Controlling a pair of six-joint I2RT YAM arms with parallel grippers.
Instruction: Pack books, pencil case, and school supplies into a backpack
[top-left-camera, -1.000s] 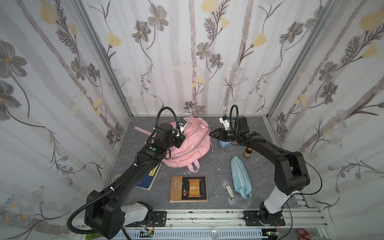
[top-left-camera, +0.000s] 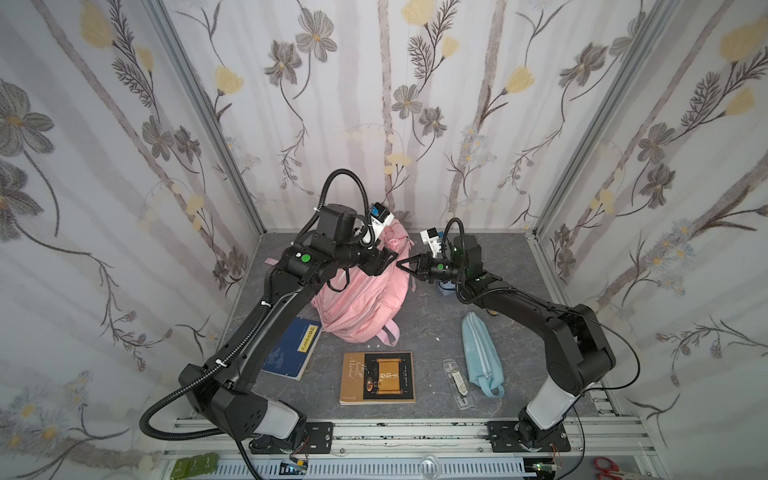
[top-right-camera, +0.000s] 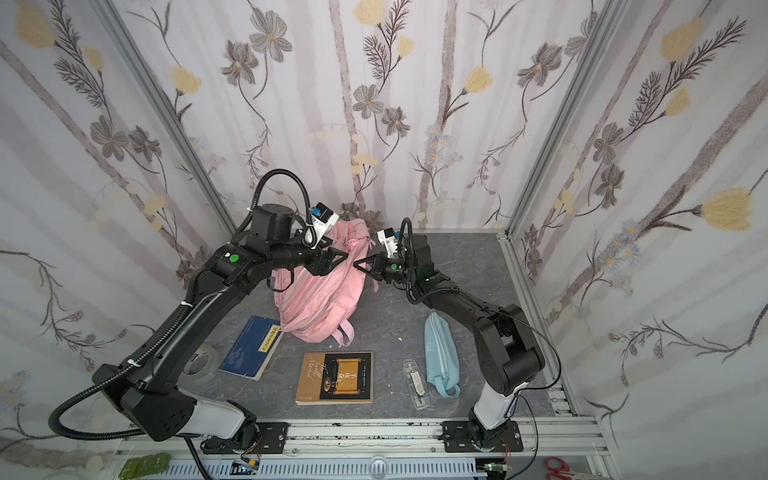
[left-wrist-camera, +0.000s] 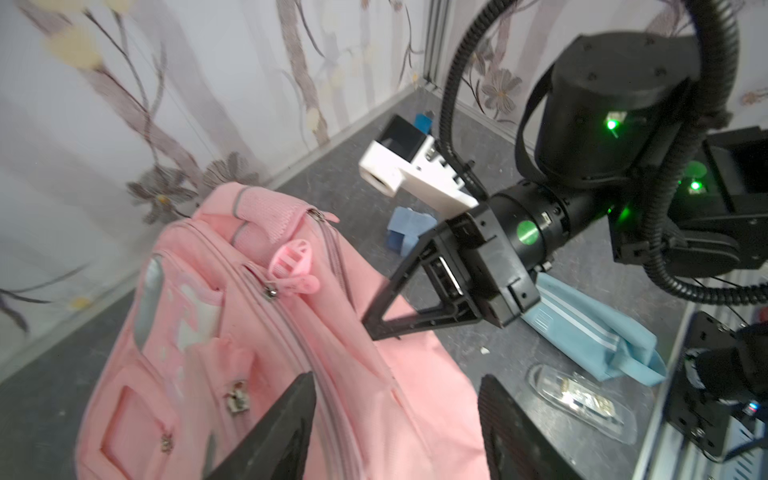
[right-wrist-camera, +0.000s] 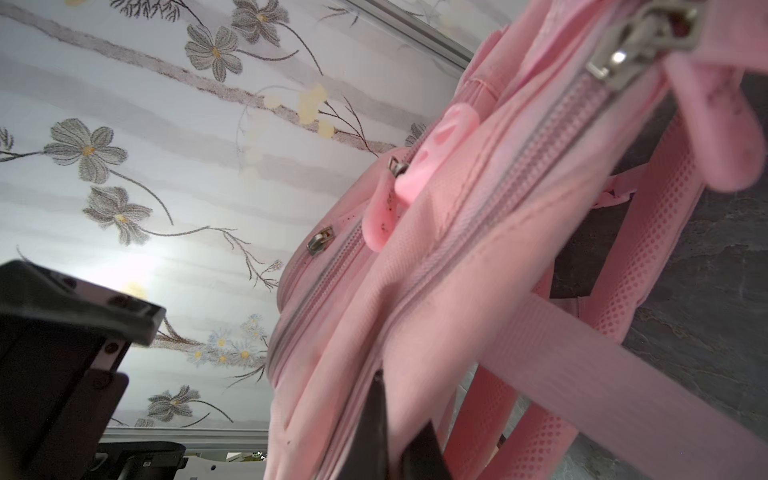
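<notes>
A pink backpack (top-left-camera: 360, 304) lies at the back centre, its zips and pink pulls showing in both wrist views. My left gripper (top-left-camera: 388, 260) hangs above it; in the left wrist view its dark fingers are apart over the bag's top, nothing seen between them. My right gripper (top-left-camera: 400, 265) is shut against the bag's right side, with its pink fabric pinched between the tips. In front lie a blue book (top-left-camera: 288, 348), a brown book (top-left-camera: 352, 380), a clear case (top-left-camera: 454, 380) and a light-blue pencil case (top-left-camera: 481, 352).
A small blue item (left-wrist-camera: 408, 228) sits right of the bag, behind the right arm. Clear floor (top-left-camera: 428, 336) lies between the bag and pencil case. Patterned walls close in the back and sides.
My left gripper has risen and moved right over the backpack. My right gripper has moved left to the bag. The backpack looks shifted and raised at the back.
</notes>
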